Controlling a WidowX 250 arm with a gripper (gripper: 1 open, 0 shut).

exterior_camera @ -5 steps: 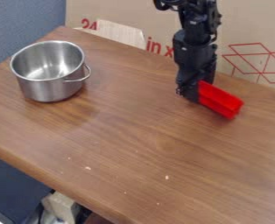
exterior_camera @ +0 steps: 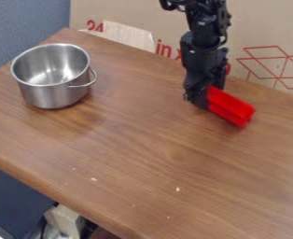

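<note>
My black gripper (exterior_camera: 202, 93) reaches down at the right rear of the wooden table, right at a red rectangular block (exterior_camera: 231, 107) lying there at a diagonal. The fingers overlap the block's back-left end and are dark against it, so whether they grip it is unclear. A steel pot (exterior_camera: 52, 77) with wire handles stands at the left rear.
The wooden table (exterior_camera: 136, 168) is clear across the middle and front. Cardboard (exterior_camera: 268, 51) with red print stands behind it. The table's left edge drops to a dark blue area at lower left.
The gripper and the red block have shifted very slightly to the left. The pot has not moved.
</note>
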